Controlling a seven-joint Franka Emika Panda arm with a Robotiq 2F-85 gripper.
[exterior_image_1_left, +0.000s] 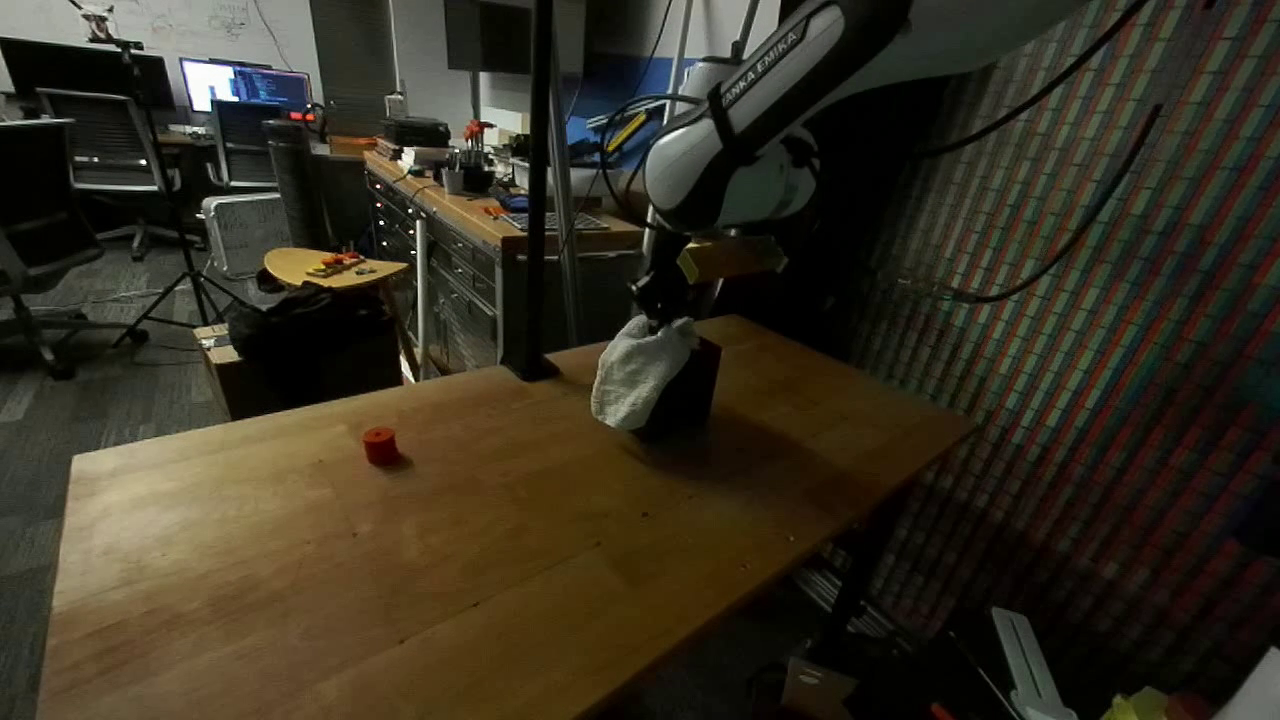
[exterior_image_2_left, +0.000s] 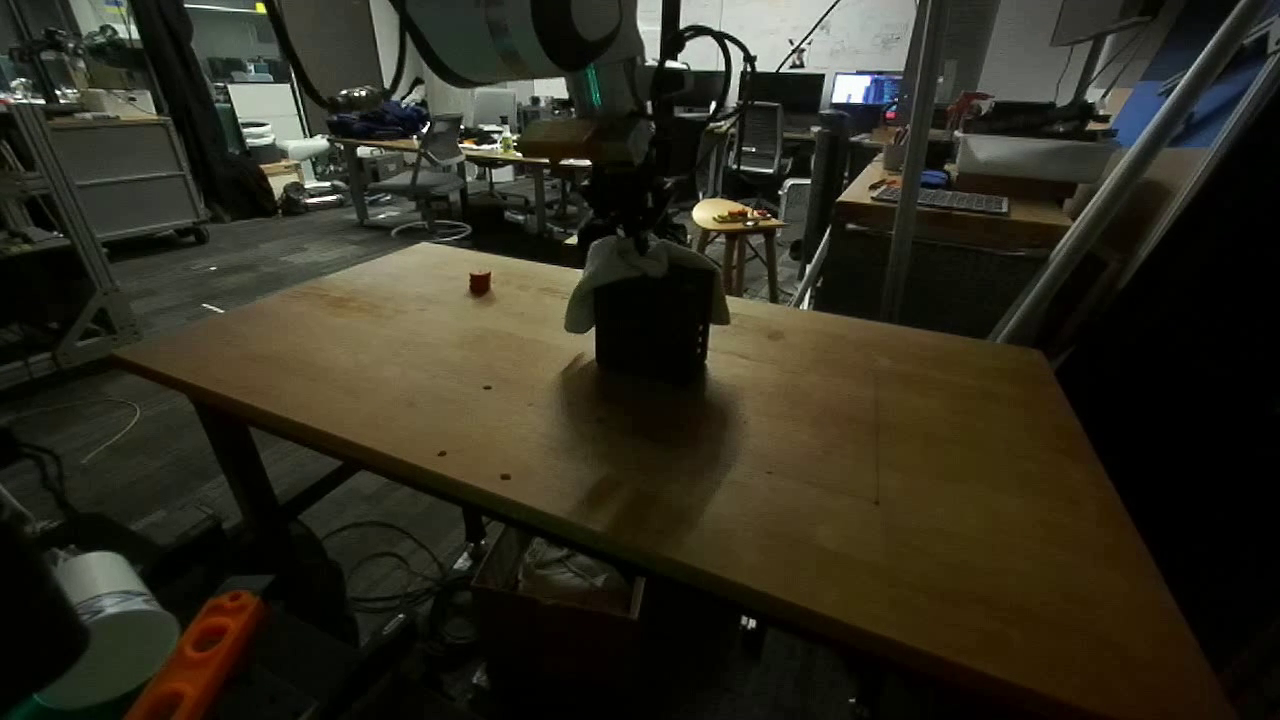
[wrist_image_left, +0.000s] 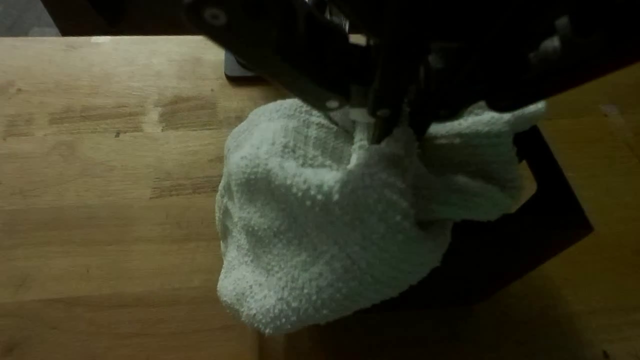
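A white towel hangs bunched over the left side of a black box on the table, covering much of its top. My gripper is shut on the towel, pinching a fold of it just over the box. In the wrist view the towel spreads below the fingers, and one part reaches right across the box's opening to its dark rim. From the other side, cloth drapes past both sides of the box. The inside of the box is mostly hidden.
A small red cylinder stands alone on the wooden table, well left of the box. A black upright post rises at the table's back edge near the towel. Most of the tabletop is bare.
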